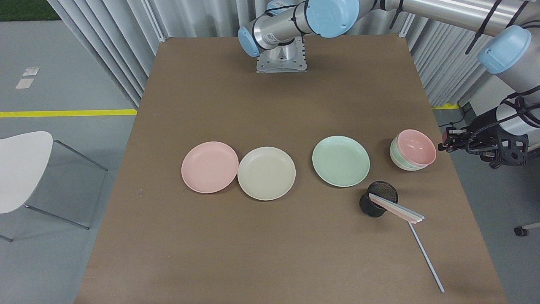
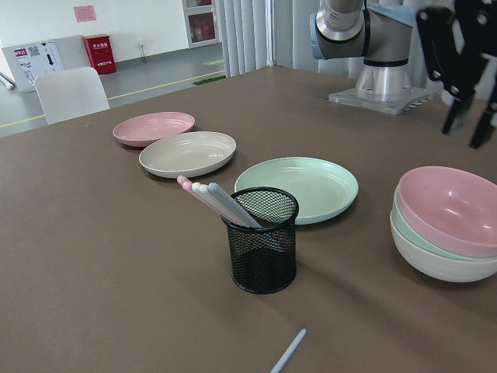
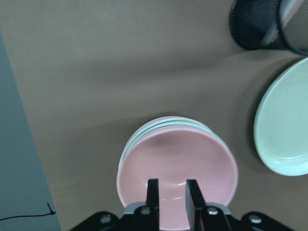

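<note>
Three stacked bowls, the pink one (image 1: 415, 147) on top of mint and white ones, stand at the table's right edge. My gripper is open, above and just beside the pink bowl, with nothing held; its fingers hang over the bowls at upper right in the left view. Left of the bowls lie a mint plate (image 1: 340, 161), a cream plate (image 1: 266, 173) and a pink plate (image 1: 209, 167) in a row.
A black mesh cup (image 2: 262, 260) with several pink and pale sticks stands in front of the mint plate. A single pale rod (image 1: 425, 256) lies in front of it. The table's middle back and front left are clear.
</note>
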